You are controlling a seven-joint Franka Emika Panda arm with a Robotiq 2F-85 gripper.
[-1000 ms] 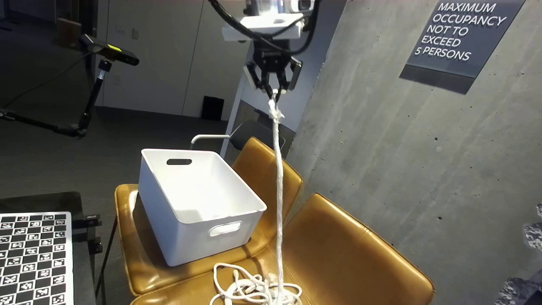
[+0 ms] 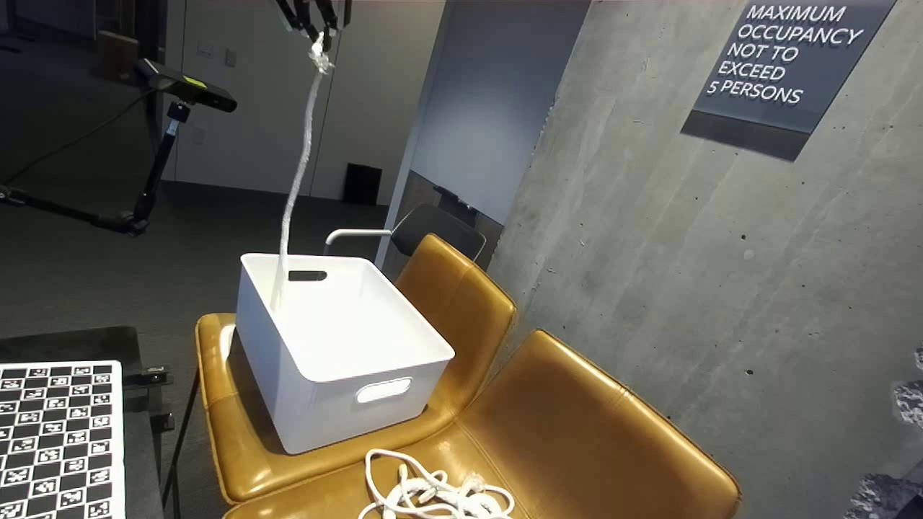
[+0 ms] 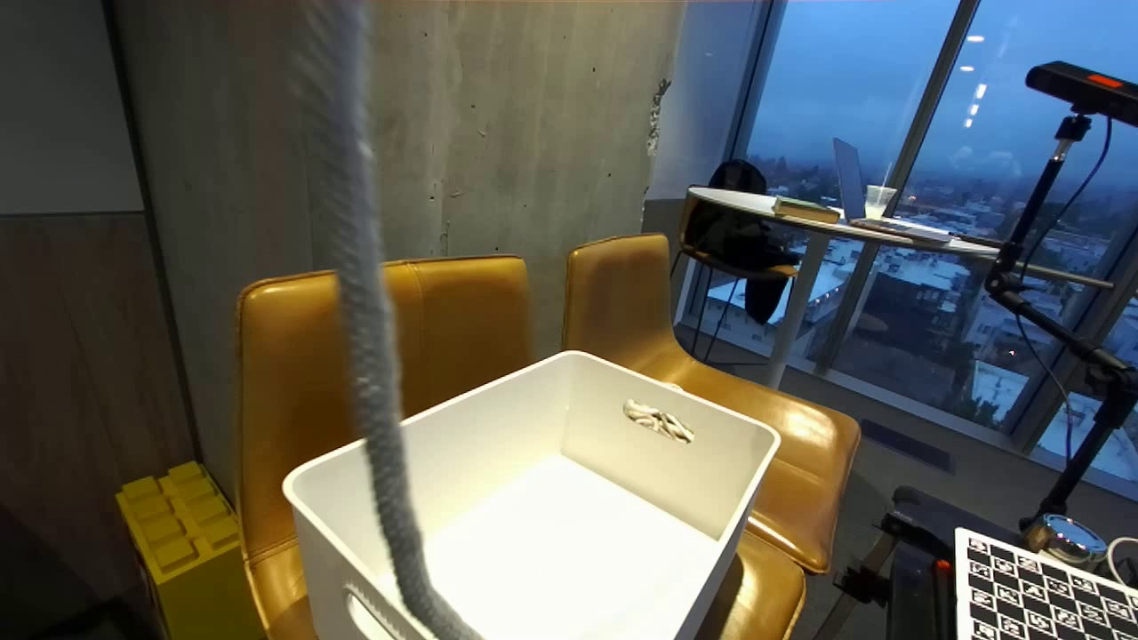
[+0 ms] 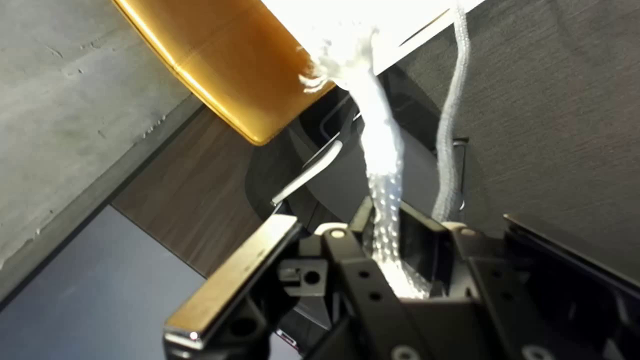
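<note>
My gripper [image 2: 321, 36] is high at the top edge of exterior view 1, shut on a white braided rope [image 2: 300, 164] close to its end. From there the rope hangs down to the far left side of the white box [image 2: 346, 445], where its lower part becomes hard to make out. In the wrist view, the rope [image 4: 384, 144] runs between the fingers with its frayed tip sticking out past them, while its other stretch hangs to the right. Exterior view 2 has the rope [image 3: 373, 352] blurred, close to the camera and in front of the box [image 3: 341, 464].
The box stands on a tan leather chair [image 2: 216, 372]. A loose pile of white rope [image 2: 424, 497] lies on the adjoining chair. Left of the chairs are a patterned board [image 2: 60, 432] and a camera on an arm [image 2: 186, 89]; a concrete wall [image 2: 692, 259] is behind.
My gripper has moved left and up, carrying the rope from above the rope pile to the box's far left side. The box has not moved.
</note>
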